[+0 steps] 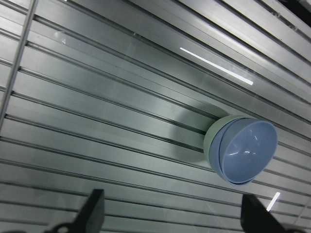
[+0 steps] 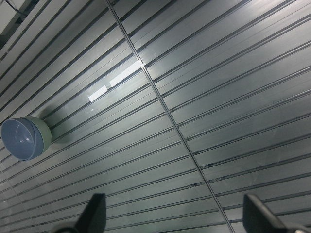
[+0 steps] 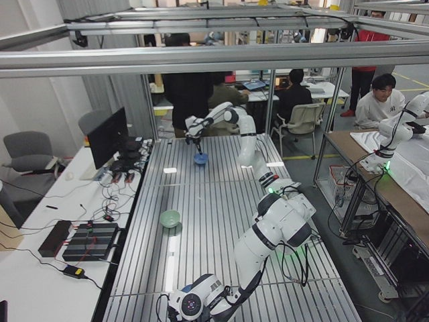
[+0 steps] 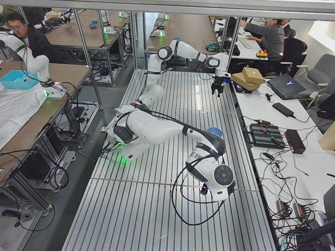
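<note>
In the left wrist view, blue bowls [image 1: 248,150] nest in a pale green bowl [image 1: 213,133], right of my open left gripper. My right gripper is also open over bare slats; the nested bowls [image 2: 18,138] appear at far left of its view. Nothing shows between either gripper's fingers. The camera left view instead shows a blue bowl [image 3: 200,158] under the far arm's gripper and a separate green bowl [image 3: 169,218] mid-table. A blue bowl [image 4: 214,131] is partly hidden by an arm in the camera right view.
The slatted table [image 3: 154,261] has broad clear areas. A side desk [image 3: 27,282] holds a monitor [image 3: 106,137], electronics and cables. Another robot's bench [image 3: 409,194] stands across the aisle, with a seated person behind it.
</note>
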